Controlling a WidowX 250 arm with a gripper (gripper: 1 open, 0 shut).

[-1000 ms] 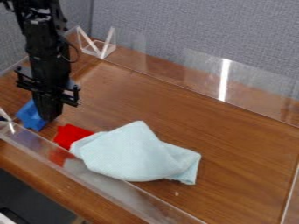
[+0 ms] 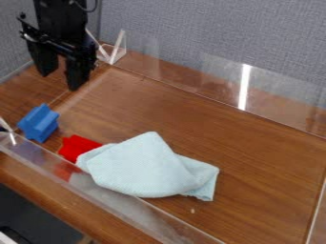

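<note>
My gripper [image 2: 59, 67] hangs open at the upper left, well above the wooden tray floor, with nothing visible between its fingers. Below it, near the left clear wall, a blue block [image 2: 40, 123] rests on the wood. A red object [image 2: 79, 148] lies to the right of the block, partly hidden under a crumpled pale cloth [image 2: 147, 167] in the lower middle.
Clear walls edge the wooden surface [image 2: 242, 143] at back, front and sides. A white wire-like item [image 2: 112, 48] stands at the back left behind the gripper. The middle and right of the surface are otherwise bare.
My gripper has risen from around the blue block to high above it at the upper left. The block, red object and cloth appear in the same places.
</note>
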